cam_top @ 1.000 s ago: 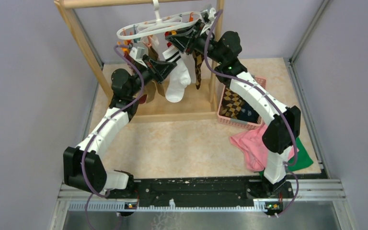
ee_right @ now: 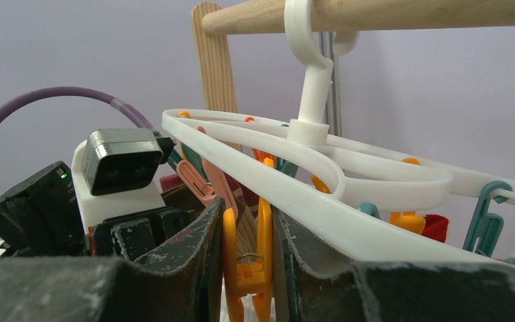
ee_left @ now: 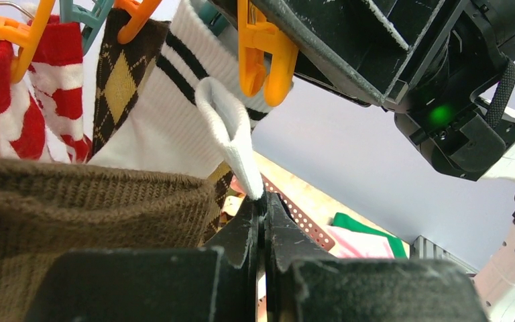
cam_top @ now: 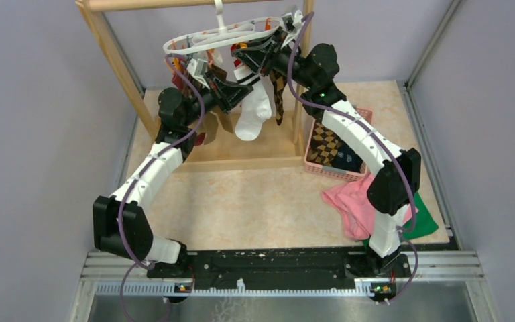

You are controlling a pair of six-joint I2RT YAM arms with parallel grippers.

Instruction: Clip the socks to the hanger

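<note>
My left gripper is shut on a white sock (ee_left: 233, 127), whose cuff stands up as a narrow loop above the fingertips. In the top view, the white sock (cam_top: 253, 114) hangs beside the left gripper (cam_top: 248, 90). My right gripper is shut on an orange clip (ee_right: 249, 276) below the white hanger ring (ee_right: 268, 194). From the left wrist, the orange clip (ee_left: 265, 57) points its legs downward, just up and right of the cuff. No fabric shows between those legs. White fabric shows below the clip in the right wrist view.
A white sock with black stripes (ee_left: 174, 94), an argyle sock (ee_left: 121, 80) and red-white socks (ee_left: 57, 87) hang close by. A brown sock (ee_left: 94, 221) is very near the left camera. The pink basket (cam_top: 322, 173) holds more socks. The front tabletop (cam_top: 255, 208) is clear except for the pink and green cloths at the right.
The left gripper has shifted slightly right and up with the white sock, which swings a little. The right arm has stayed in place at the clip.
</note>
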